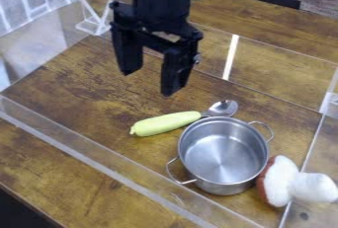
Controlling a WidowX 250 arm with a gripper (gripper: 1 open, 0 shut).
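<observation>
My black gripper (154,69) hangs over the wooden table at the upper middle, open, above and to the left of a pale yellow-green corn cob or similar long object (164,123). A steel pot (222,156) with two side handles stands at the lower right. A silver spoon (223,108) lies just behind the pot. To the pot's right are white and red soft-looking objects (297,185), whose identity I cannot tell.
The table (73,99) is clear on the left and at the back. Low transparent walls or edges run along the left, front and right sides.
</observation>
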